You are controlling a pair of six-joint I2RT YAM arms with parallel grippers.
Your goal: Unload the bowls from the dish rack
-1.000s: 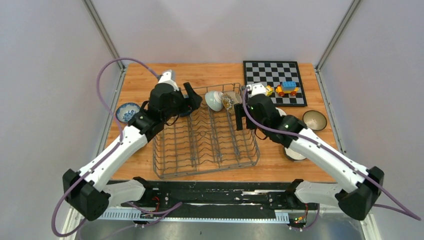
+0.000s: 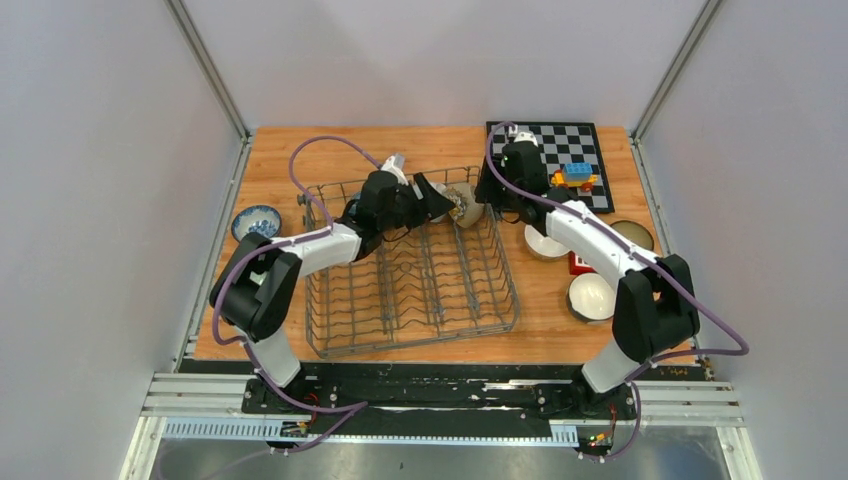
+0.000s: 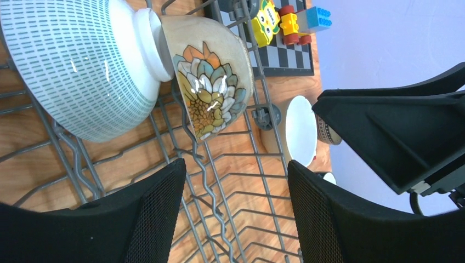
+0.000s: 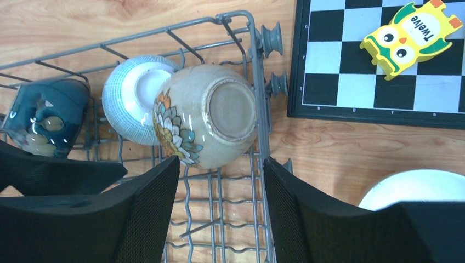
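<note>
In the back right of the wire dish rack, a beige flowered bowl stands tilted on its side. A white bowl with blue lines is beside it to the left, and a dark teal bowl sits at the far left of that row. My left gripper is open over the rack near the flowered bowl, nothing between its fingers. Open too, my right gripper hovers near the flowered bowl and the rack's right rim, empty. From above, the left hand hides the striped bowl.
A chessboard with toys lies at the back right. White bowls and a brown bowl stand right of the rack; a blue patterned bowl is left. The two hands are close together. The rack's front is empty.
Both hands have moved toward the back of the rack. My left came rightward over the striped bowl; my right moved toward the back. The bowls appear still in the rack.
</note>
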